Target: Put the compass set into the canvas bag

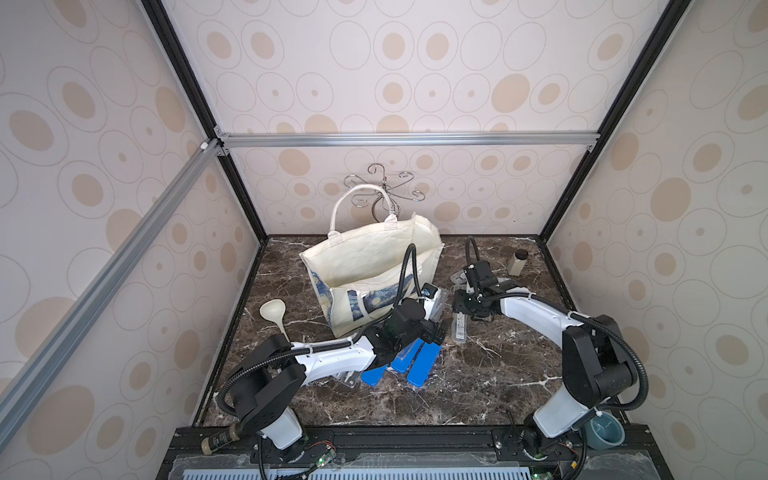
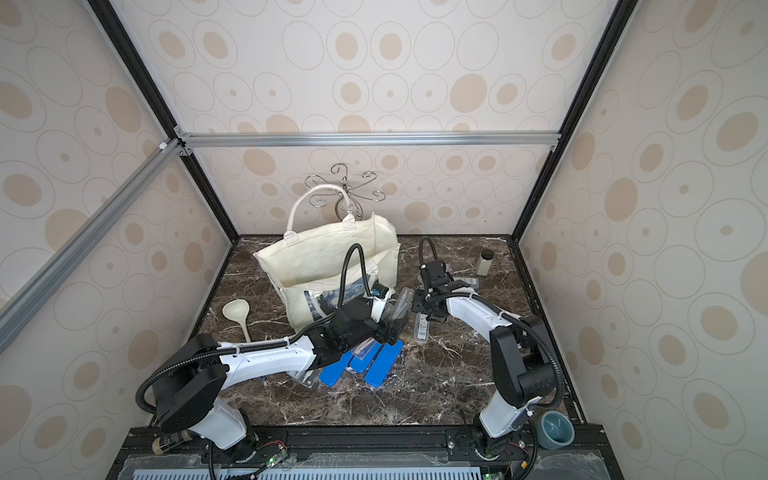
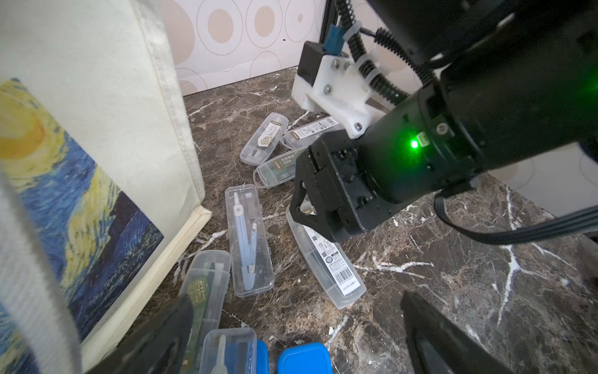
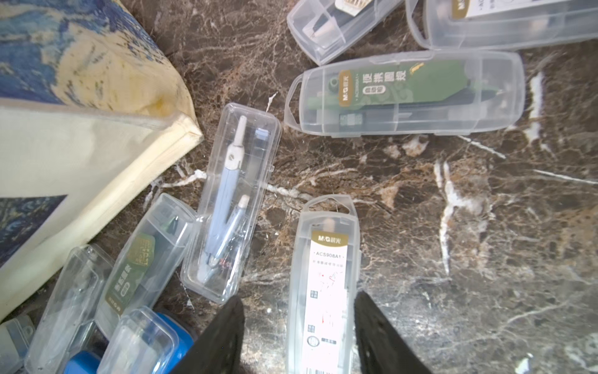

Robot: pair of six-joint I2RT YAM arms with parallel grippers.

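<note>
The cream canvas bag (image 1: pixel 368 248) with a painted front stands at the back left of the marble table. Clear compass cases lie beside it, among them a blue-compass case (image 4: pixel 227 199), a white-label case (image 4: pixel 320 293) and a green-label case (image 4: pixel 401 93). My right gripper hangs just above the white-label case, fingers apart on either side of it in view, not visibly on it. My left gripper stands open in front of the bag, above blue-lidded cases (image 3: pixel 305 358), nothing between its fingers.
A white ladle (image 1: pixel 272 310) lies left of the bag. A jar (image 1: pixel 518 260) stands at the back right, a wire stand behind the bag. A blue cup (image 1: pixel 604 430) sits at the front right edge. The table's right front is fairly clear.
</note>
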